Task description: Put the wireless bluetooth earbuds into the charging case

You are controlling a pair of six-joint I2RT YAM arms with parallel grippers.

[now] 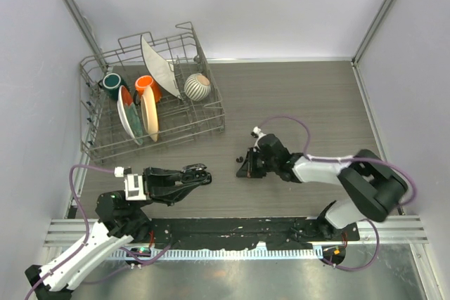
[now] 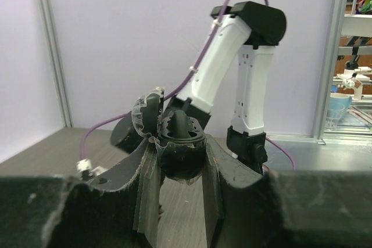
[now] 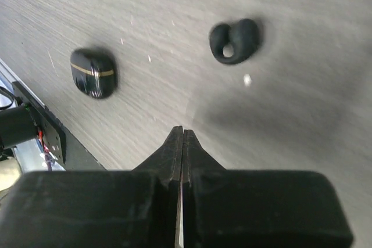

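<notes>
My left gripper is shut on the black charging case (image 2: 180, 146), its lid (image 2: 147, 111) raised. In the top view the case (image 1: 197, 172) is held left of the right gripper. My right gripper is shut, its tips together with nothing between them. Beyond those tips a black, curved earbud (image 3: 235, 41) lies on the table, outside the fingers. The top view shows the earbud (image 1: 240, 159) as a tiny dark shape by the right gripper (image 1: 242, 173). A glossy black rounded thing (image 3: 93, 72) with a gold line sits farther left; I cannot tell what it is.
A wire dish rack (image 1: 151, 96) with plates and cups fills the back left. Bare table (image 1: 302, 89) stretches along the back right. Front rails (image 1: 239, 233) bound the near edge, and white walls enclose the sides and back.
</notes>
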